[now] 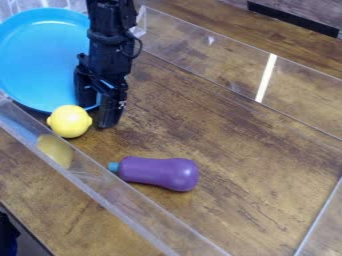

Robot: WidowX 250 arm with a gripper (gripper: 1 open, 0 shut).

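My black gripper (102,98) reaches down from the top left, low over the right part of a blue plate (34,62), just behind and right of a yellow lemon (70,121). Its fingertips are dark and partly overlap, so the gap between them is hard to make out. A purple eggplant (159,172) with a teal stem lies on the wooden table, toward the front and right of the lemon.
Clear plastic walls (123,200) border the workspace at the front left, back and right. The wooden table (234,140) is bare across the middle and right.
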